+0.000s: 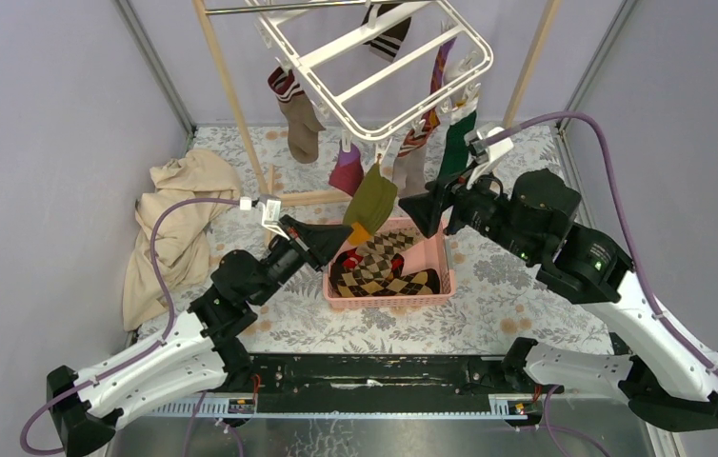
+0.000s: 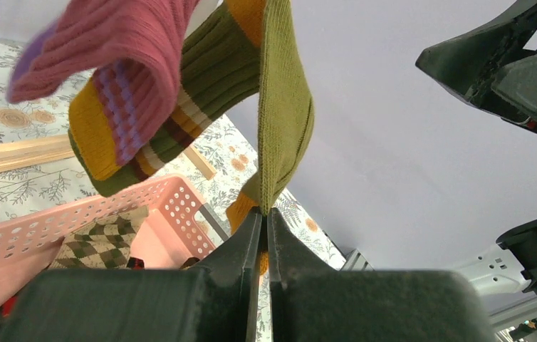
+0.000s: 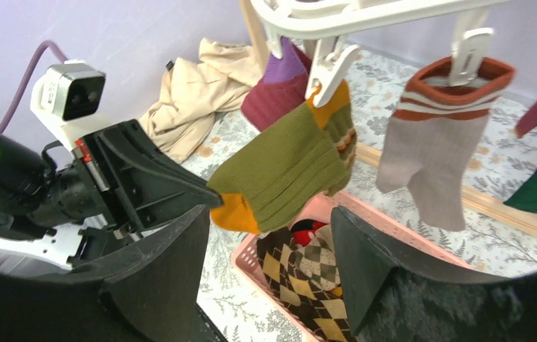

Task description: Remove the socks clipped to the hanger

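An olive green sock [image 1: 372, 198] with an orange toe hangs under the near edge of the white hanger [image 1: 395, 124]. In the right wrist view a white clip [image 3: 331, 75] still pinches that sock's orange-striped cuff. My left gripper is shut on the sock's toe end. To the right, my right gripper [image 1: 417, 217] stands open and apart from the sock, nothing between its fingers. Other clipped socks include a maroon and purple one [image 1: 347, 169], a tan one [image 1: 300, 119], a grey one [image 3: 429, 149] and a green one [image 1: 458, 145].
Below the green sock stands a pink basket [image 1: 391, 303] holding argyle socks [image 1: 374, 276]. Beige cloth [image 1: 169, 228] lies at the left of the patterned floor. Wooden poles [image 1: 227, 86] flank the hanger. Open floor lies right of the basket.
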